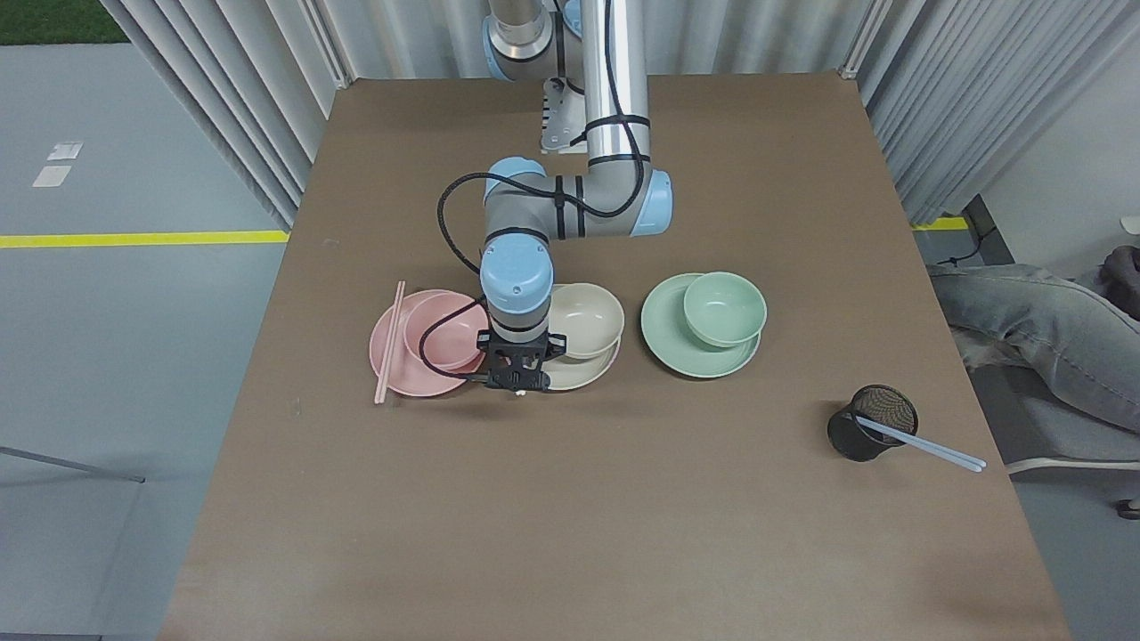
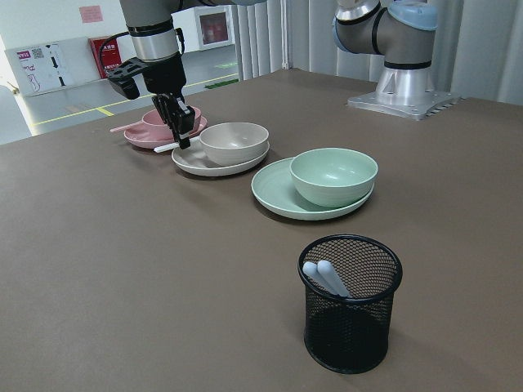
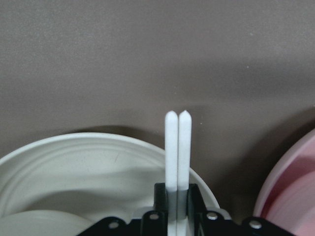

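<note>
My gripper [image 1: 518,374] is low over the left edge of the white plate [image 2: 204,167], shut on a pair of white chopsticks [image 3: 171,152], whose tips point toward the table's near side. The white bowl [image 1: 584,319] sits on that plate. Beside it, the pink plate [image 1: 422,379] holds a pink bowl [image 1: 453,342], with pink chopsticks [image 1: 390,344] along its left rim. To the other side, a green bowl [image 1: 724,310] sits on a green plate [image 1: 668,336].
A black mesh cup [image 1: 860,433] with pale blue chopsticks [image 1: 940,450] stands at the front right of the table [image 1: 598,523]. The table's front middle is clear. A person's legs are beside the right edge.
</note>
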